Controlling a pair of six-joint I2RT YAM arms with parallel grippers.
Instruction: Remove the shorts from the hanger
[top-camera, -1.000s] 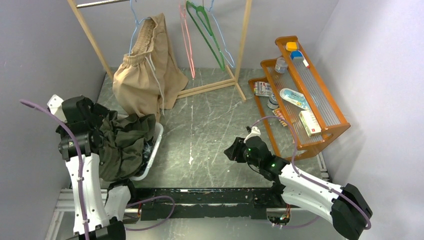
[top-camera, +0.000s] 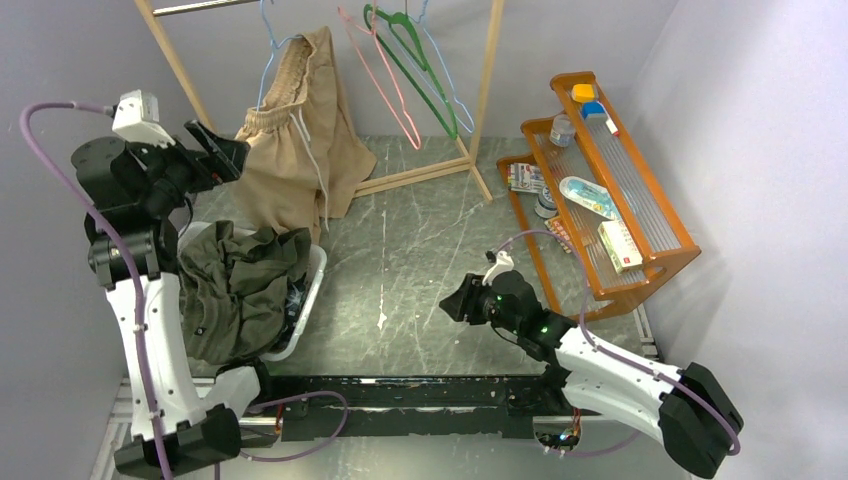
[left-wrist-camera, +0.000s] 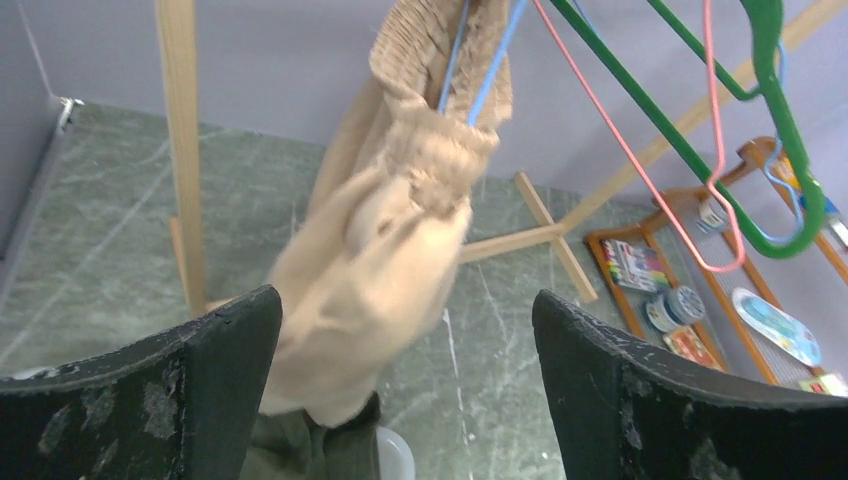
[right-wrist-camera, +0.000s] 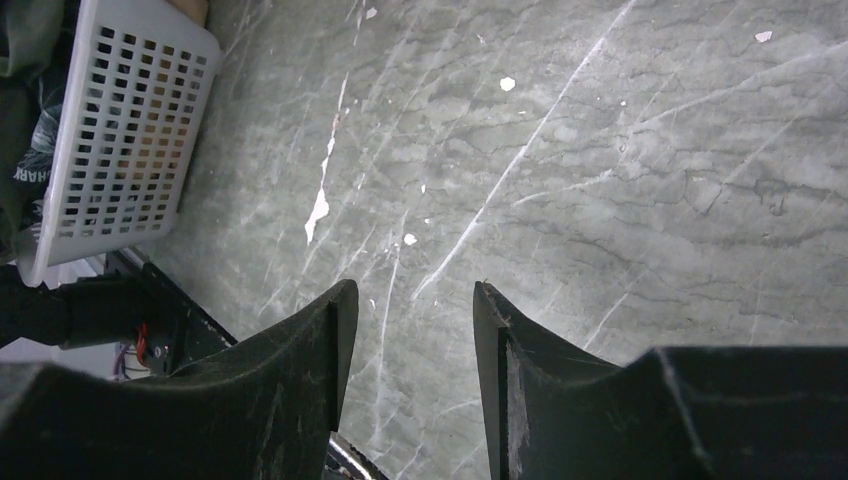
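Tan shorts with a white drawstring hang from a blue hanger on the wooden rack; in the left wrist view the folded waistband is ahead, between and beyond the fingertips. My left gripper is open, raised just left of the shorts, holding nothing. My right gripper hangs low over the bare floor at right, its fingers apart with nothing between them.
A white basket of olive clothing stands below the shorts. Pink and green hangers hang right of them. A wooden shelf with small items stands at right. The middle floor is clear.
My left gripper has risen from over the basket to beside the shorts' top. The pink hanger has swung rightward. My right gripper has shifted very slightly left.
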